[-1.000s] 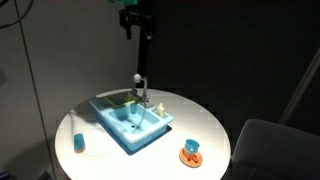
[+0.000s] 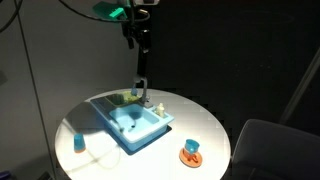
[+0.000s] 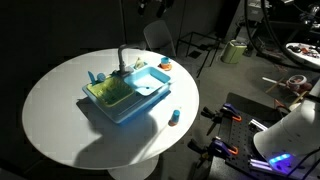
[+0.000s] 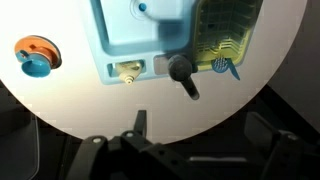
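Observation:
My gripper is open above the table's far side, its fingers wide apart with nothing between them. In exterior view 1 the gripper [image 2: 138, 41] hangs high over the light blue toy sink [image 2: 146, 136]. A dark-looking faucet [image 4: 181, 70] stands at the sink's rim, close to the gap in the wrist view. Beside it are a small pale yellow bottle [image 4: 128, 71] and a green rack [image 4: 222, 38] with a blue utensil [image 4: 225, 66] at its edge. A teal cup [image 2: 192, 146] rests on an orange saucer [image 2: 190, 159].
A small blue cylinder-like object [image 3: 175, 116] stands alone near the sink on the round white table [image 3: 60, 110]. Bare tabletop surrounds the sink. A grey chair stands beside the table at the right in exterior view 1.
My gripper has come down from higher up, with a slight sideways shift and turn. The objects on the table have stayed where they were.

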